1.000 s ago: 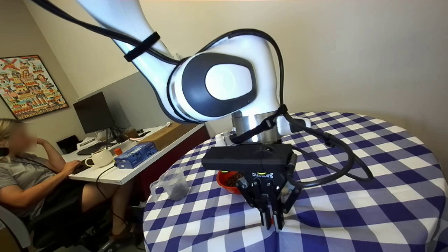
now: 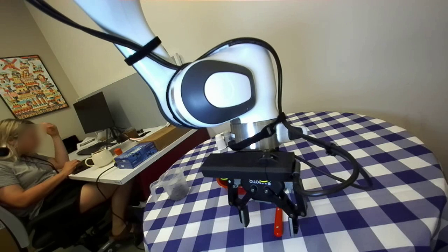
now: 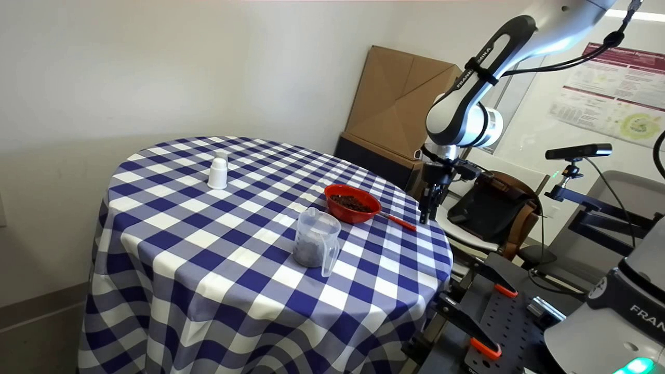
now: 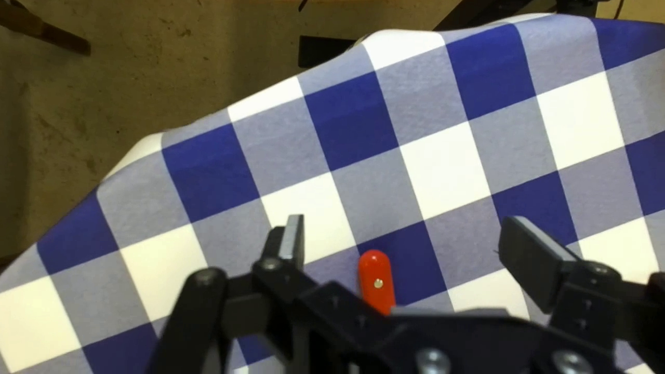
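My gripper is wide open above the checkered tablecloth. A red handle [image 4: 375, 280] shows between and below its fingers in the wrist view, nearer the left finger; its rear part is hidden by the gripper's body. Nothing is held. In exterior view 2, the same red handle [image 3: 401, 222] reaches from the rim of a red bowl [image 3: 371, 212] toward the table's edge. Dark brown bits [image 3: 350, 202] fill part of that bowl. My gripper [image 3: 425, 218] hangs at the outer end of the handle there.
A clear measuring jug [image 3: 316, 237] with greyish contents stands beside the bowl. White stacked cups [image 3: 218, 172] are far across the table. The tablecloth [image 4: 446, 168] is bare toward the table edge. A person sits at a desk [image 2: 121, 174] off to the left.
The fingers were close together around the red handle and have spread wide apart. The gripper sits slightly lower in view, and the tablecloth's pinched fold has flattened.
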